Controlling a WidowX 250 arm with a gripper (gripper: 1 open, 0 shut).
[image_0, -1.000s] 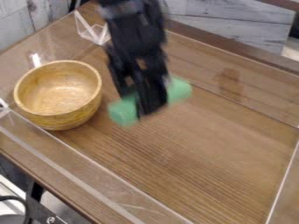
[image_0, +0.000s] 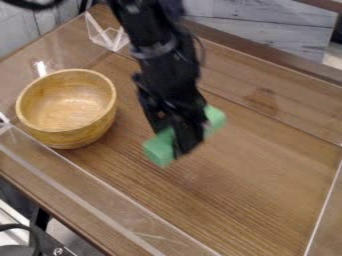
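My gripper (image_0: 185, 137), black and motion-blurred, hangs in the middle of the camera view over the wooden table (image_0: 254, 190), shut on a blurred green object (image_0: 163, 148). Green shows on both sides of the dark gripper tip; the object's shape is too blurred to tell. A yellow bowl (image_0: 67, 105) stands to the left of the gripper.
A white-grey marbled wall (image_0: 267, 30) lines the back. A small clear white item (image_0: 107, 32) sits at the back left. The right and front of the table are bare.
Since a second ago, the gripper has moved down and to the right in the view with the green object.
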